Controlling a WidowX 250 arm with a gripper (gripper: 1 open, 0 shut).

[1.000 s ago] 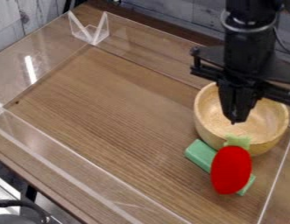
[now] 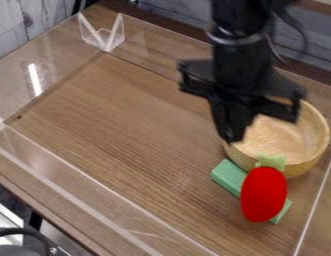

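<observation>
A black gripper (image 2: 236, 131) hangs over the upper right of the camera view, its tip above the left part of a wooden bowl (image 2: 300, 140). Nothing shows held at the tip; it looks shut. A red oval object with a green top (image 2: 264, 195) lies in front of the bowl, on a mint-green block (image 2: 229, 176).
The wooden table (image 2: 101, 130) is clear across the middle and left. A clear plastic container (image 2: 101, 32) stands at the back left. Dark cables lie beyond the table's edges at top left and bottom left.
The gripper has moved left and a little upward, uncovering more of the bowl's right side. The red object and the green block look unmoved.
</observation>
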